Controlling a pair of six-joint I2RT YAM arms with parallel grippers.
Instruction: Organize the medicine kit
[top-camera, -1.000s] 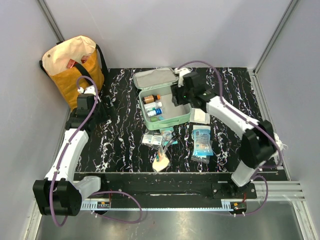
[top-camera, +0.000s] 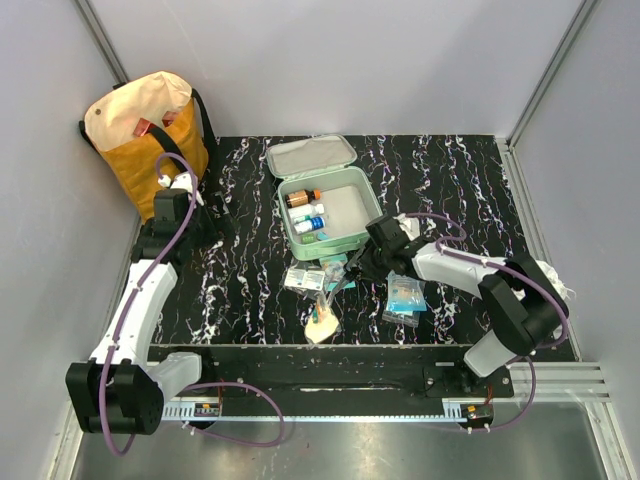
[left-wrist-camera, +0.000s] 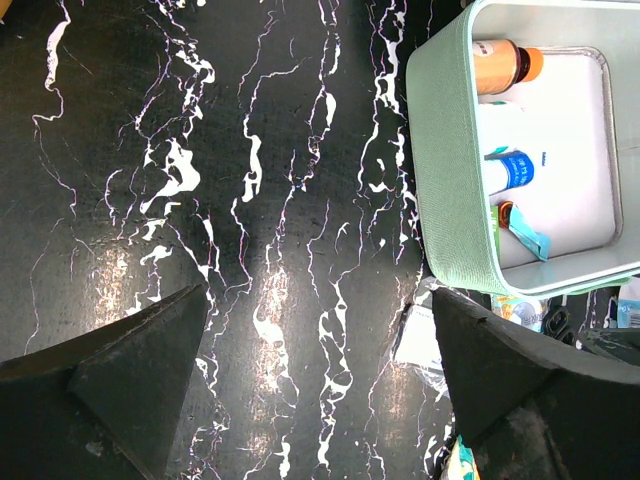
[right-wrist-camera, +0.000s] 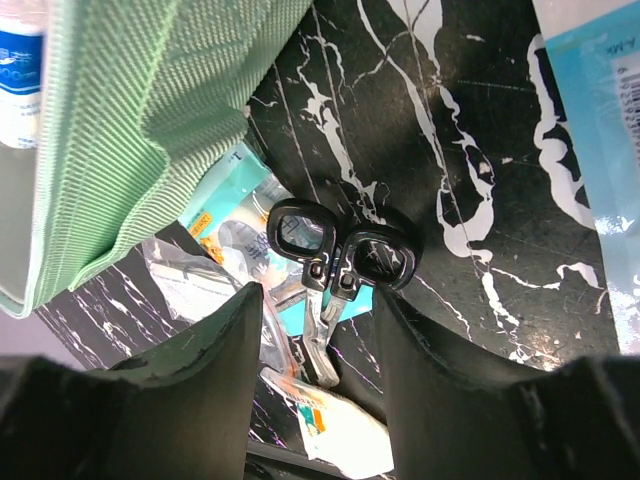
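Note:
An open mint medicine case (top-camera: 356, 230) holds bottles (left-wrist-camera: 510, 172) in the top and left wrist views. Below it, black-handled scissors (right-wrist-camera: 322, 280) lie on small packets (right-wrist-camera: 230, 210), beside a clear bag (right-wrist-camera: 185, 285) and a cream packet (top-camera: 320, 326). My right gripper hangs just above the scissors, fingers parted either side of them, nothing visibly held. My left gripper stands open over bare table at the left, its fingers empty.
Blue packets (top-camera: 405, 294) lie right of the scissors. A yellow bag (top-camera: 155, 165) stands at the back left. The left part of the dark marble table is clear.
My right arm has come down from over the case to the scissors below it. The left arm and the items look unmoved.

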